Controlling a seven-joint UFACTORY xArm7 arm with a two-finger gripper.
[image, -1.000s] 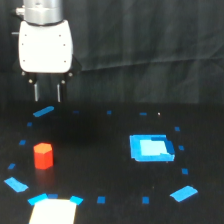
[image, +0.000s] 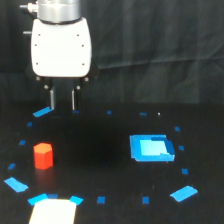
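Observation:
My gripper (image: 62, 98) hangs in the air at the upper left, pointing down. A gap separates its two thin fingers, so it stands open, and nothing shows between them. Below and a little to its left, a red block (image: 43, 156) rests on the dark table. Some distance to the right lies a blue square (image: 134, 151) with a pale, light-blue patch (image: 153, 148) inside it; whether this is a tray or flat tape is hard to tell.
Blue tape strips (image: 184, 193) and small blue marks are scattered over the dark tabletop. A pale, bright square (image: 52, 212) lies at the bottom left edge. Between the red block and the blue square the table is clear. Dark curtain covers the back.
My gripper has shifted to the right and slightly lower in the picture, still open. The red block and the blue square have stayed in place.

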